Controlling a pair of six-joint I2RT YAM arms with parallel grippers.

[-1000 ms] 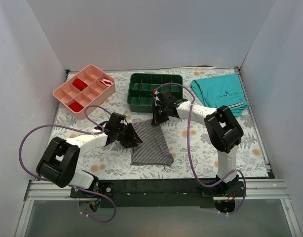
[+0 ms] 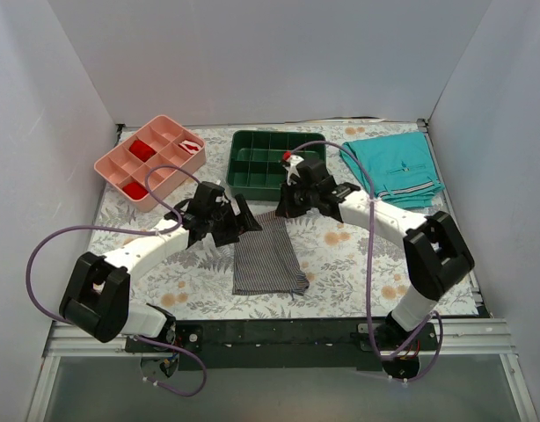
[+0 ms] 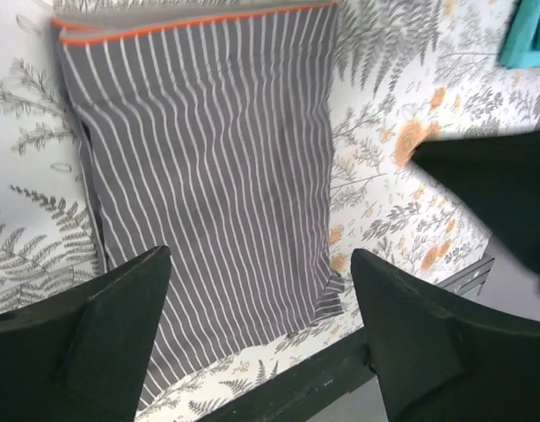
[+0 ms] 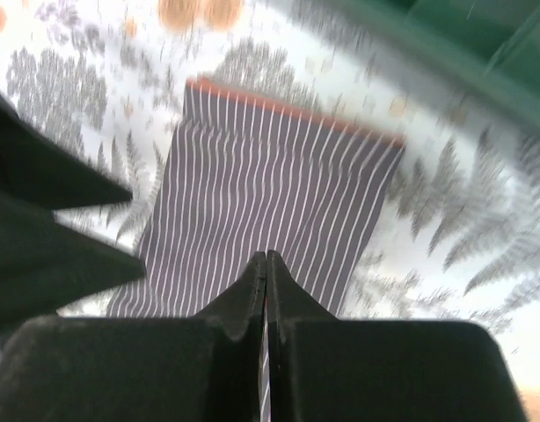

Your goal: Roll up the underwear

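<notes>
The striped grey underwear (image 2: 267, 256) lies flat on the floral cloth, folded lengthwise, its orange-edged waistband (image 3: 200, 22) at the far end. In the left wrist view, my left gripper has its fingers spread wide above the fabric, with nothing between them. From above, that gripper hangs over the upper left part of the underwear. My right gripper is shut, no cloth showing between its tips, and stands over the underwear close to the waistband end. In the right wrist view the dark left gripper fingers (image 4: 59, 185) reach in from the left.
Behind the underwear stands an empty green divided box (image 2: 252, 180), close to my right gripper. A pink divided box (image 2: 169, 132) with red items sits at the back left. Folded teal cloth (image 2: 393, 163) lies at the back right. The table right of the underwear is clear.
My left gripper has opened wider and turned slightly. The right arm has swung, its elbow moving outward to the right, and its gripper has shifted a little right. The underwear looks nearly the same.
</notes>
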